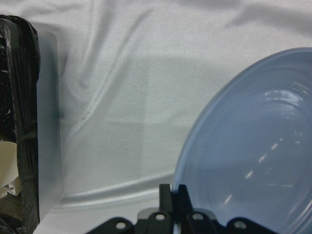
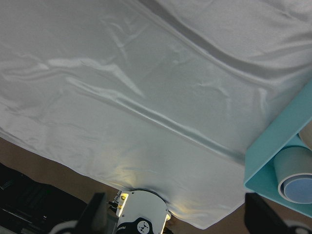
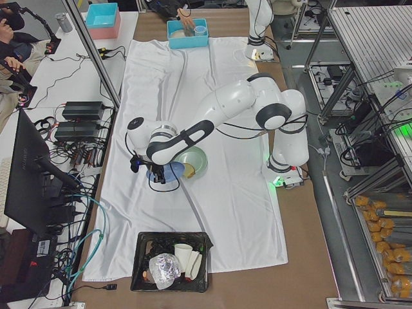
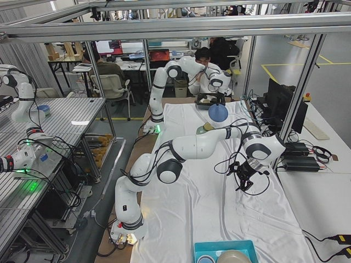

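A blue plate hangs in my left gripper, whose fingers are shut on its rim. In the camera left view the plate partly covers a green plate bearing a yellowish item. The camera right view shows the blue plate raised, tilted toward that camera. My right gripper is over the white cloth; in its wrist view the fingers stand wide apart at the lower edge, with nothing between them.
A black-lined bin holding cups and crumpled foil stands at one end of the cloth. A turquoise box with a cup and other tableware stands at the other end. Much of the cloth is clear.
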